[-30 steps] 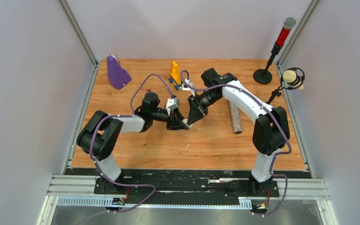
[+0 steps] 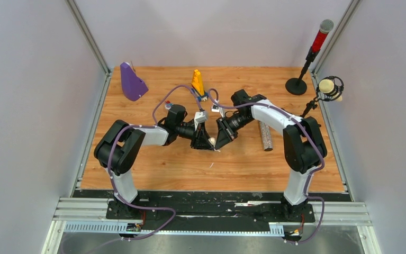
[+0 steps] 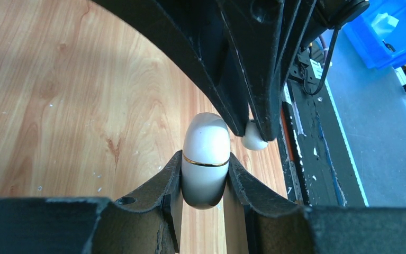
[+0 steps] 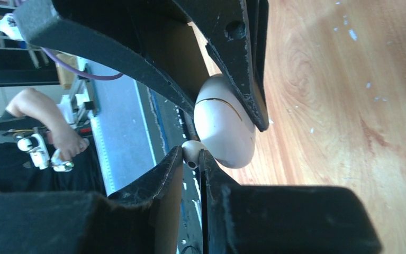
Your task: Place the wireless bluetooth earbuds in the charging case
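Note:
The white rounded charging case (image 3: 206,182) is pinched between the fingers of my left gripper. A thin gold seam rings the case, and no opening shows along the sides in view. My right gripper is shut on a small white earbud (image 4: 192,150), of which only the end sticks out past the fingertips. In the right wrist view the case (image 4: 223,128) stands just behind the earbud; whether they touch I cannot tell. From the left wrist view, the earbud (image 3: 254,136) appears right of the case. Seen from above, both grippers meet over the middle of the table.
A grey speckled cylinder (image 2: 265,136) lies right of my right gripper. Toward the back stand a yellow toy (image 2: 197,82) and a purple block (image 2: 132,83). A red microphone (image 2: 319,41) is at the back right. The front of the wooden table (image 2: 232,174) is clear.
Both grippers have shifted toward the table's front and slightly right over the last second. The right one has moved farther forward beside the left, and less of the case shows between them from above.

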